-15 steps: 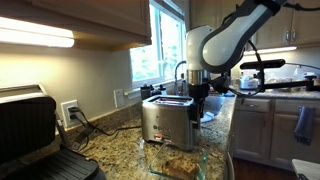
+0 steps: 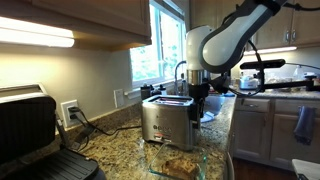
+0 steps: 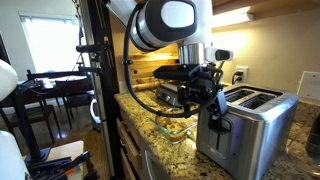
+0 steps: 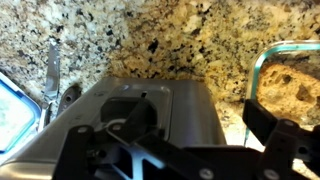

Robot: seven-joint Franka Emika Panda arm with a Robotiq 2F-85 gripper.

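A silver toaster (image 2: 165, 122) stands on the granite counter, its slots facing up in exterior view 2. Close against the toaster's end and upper edge is my gripper, pointing down. In the wrist view its black fingers are well apart, with part of the toaster's side and bare counter showing between them. One finger overlaps the toaster and the other comes near the glass dish. Inside that clear dish (image 2: 153, 159) lies a piece of bread (image 4: 288, 95). The exterior views do not clearly show whether a finger touches the toaster.
A black appliance with a ridged plate (image 2: 48, 158) sits at the near left, by a wall outlet (image 2: 71, 112) with a cord. A knife (image 4: 52, 75) and a blue-edged container (image 4: 12, 115) lie on the toaster's other side. Speckled counter (image 4: 190, 40) is bare between toaster and dish.
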